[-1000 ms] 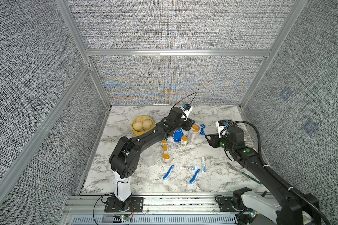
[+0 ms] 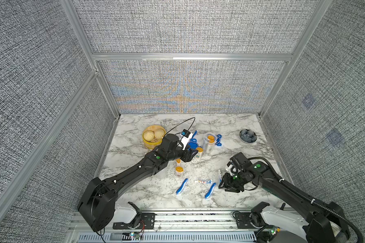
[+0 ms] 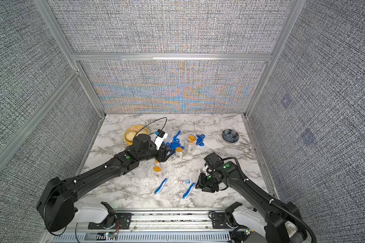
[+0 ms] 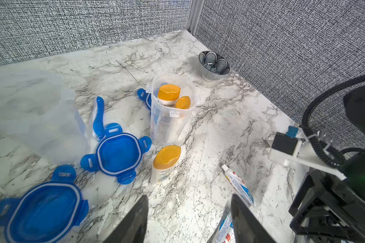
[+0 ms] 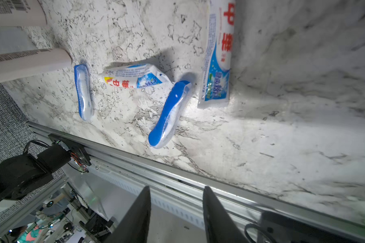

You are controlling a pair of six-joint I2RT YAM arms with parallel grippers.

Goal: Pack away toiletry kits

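Observation:
My left gripper [image 2: 189, 154] is open over the middle, near a standing orange-capped bottle [image 4: 165, 162]. Behind that, a clear container [image 4: 169, 121] holds orange-capped bottles, with blue lids [image 4: 118, 154] beside and behind it. My right gripper hangs open low at the front right, above two toothpaste tubes [image 5: 133, 76] and two blue packed toothbrushes [image 5: 169, 113]. More orange-capped bottles [image 2: 179, 171] stand at centre left, partly behind the left arm.
A yellow basket of round items [image 2: 154, 136] is at the back left, a dark bowl [image 2: 248, 136] at the back right. The middle right of the table is mostly clear.
Over the last second my left gripper has moved left and toward the front from above the container. My right gripper has come down toward the front, beside the toothpaste tubes.

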